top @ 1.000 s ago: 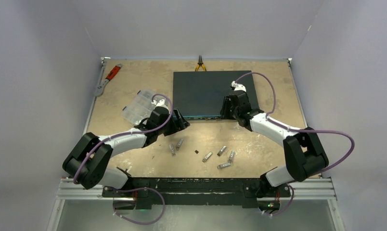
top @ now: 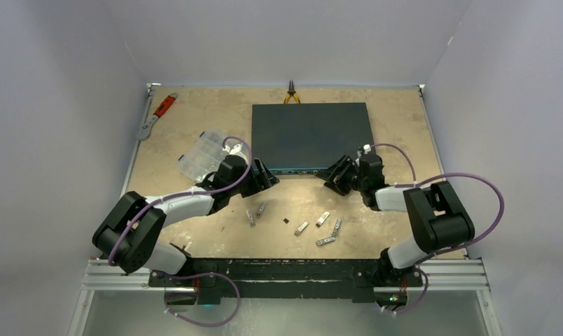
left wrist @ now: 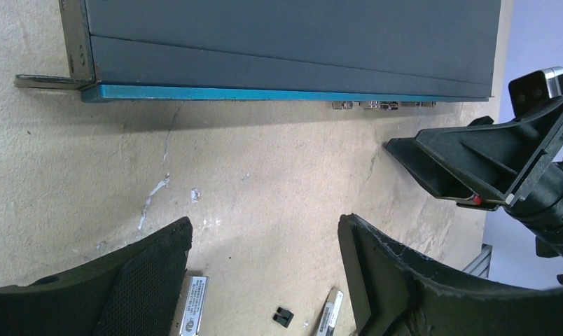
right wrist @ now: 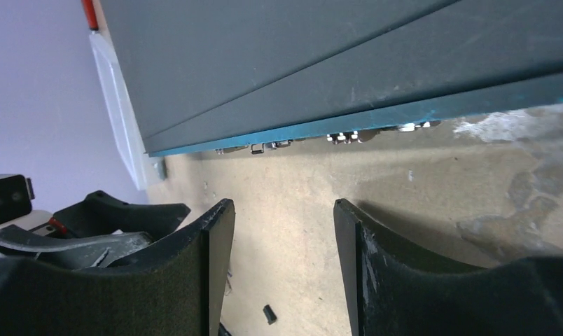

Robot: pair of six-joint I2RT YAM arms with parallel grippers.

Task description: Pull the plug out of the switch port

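Observation:
A dark switch (top: pixel 310 133) with a blue front edge lies at the back middle of the board. Along that edge, small metallic plugs or port parts (right wrist: pixel 345 137) stick out a little in the right wrist view; which are plugs I cannot tell. My right gripper stands open just in front of the edge, with bare board between its fingers. To the left, my left gripper is open too and holds nothing, near the switch's left front corner. In the left wrist view the ports (left wrist: pixel 380 105) are partly hidden under the edge.
Several silver modules (top: pixel 323 219) and a small black piece (top: pixel 286 220) lie on the front part of the board. A clear compartment box (top: pixel 203 155) is behind the left arm. Pliers (top: pixel 291 92) and a red-handled tool (top: pixel 157 115) lie at the back.
My right gripper has come off the switch's front edge and shifted right, with its fingers pointing left. The left arm has barely moved. Loose pieces lie as before.

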